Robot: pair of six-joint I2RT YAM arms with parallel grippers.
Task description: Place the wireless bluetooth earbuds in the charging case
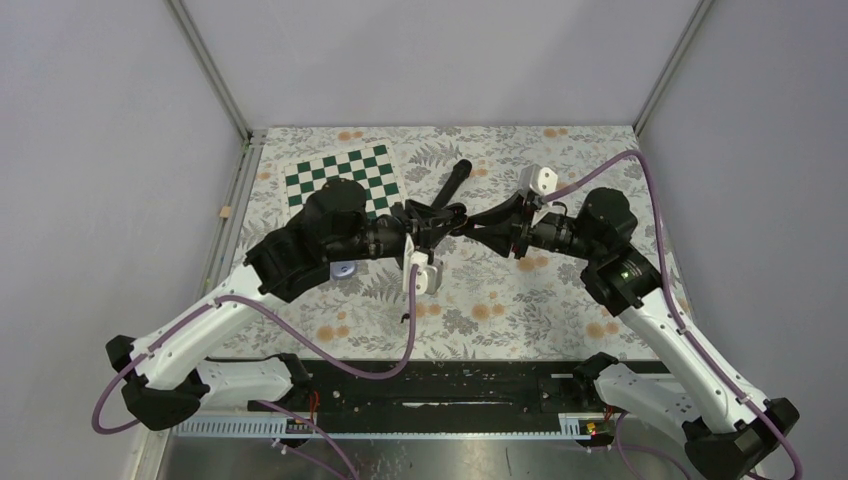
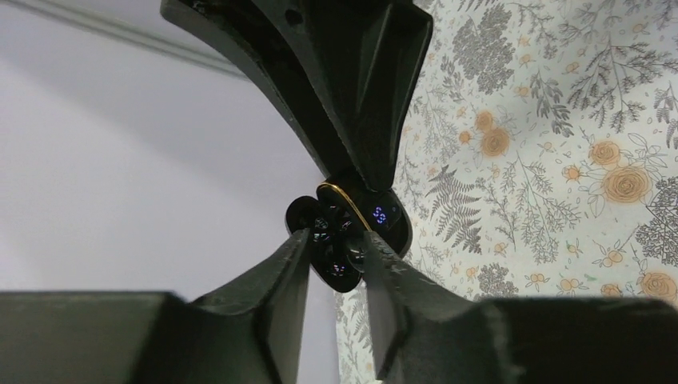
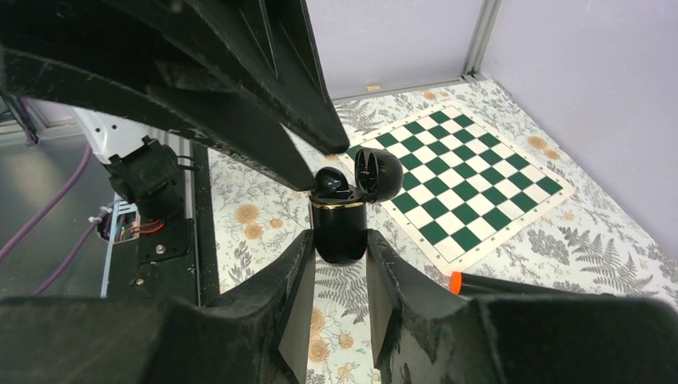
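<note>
The black charging case (image 3: 340,232), with a gold rim and raised lid (image 3: 382,172), is held by my right gripper, shut on its body. In the left wrist view the case (image 2: 384,216) shows its dark glossy inside and a small blue display. A rounded black earbud (image 3: 329,181) sits at the case opening, close to the fingertips of my left gripper, which stands part open; whether it touches the earbud is unclear. From above, both grippers meet at mid-table and largely hide the case.
A green-and-white checkered board (image 1: 340,175) lies at the back left, with a dark cylinder (image 1: 457,175) beside it and a small pale round object (image 1: 343,270) nearer. The right of the patterned table is clear, but a small black object lies near the front edge.
</note>
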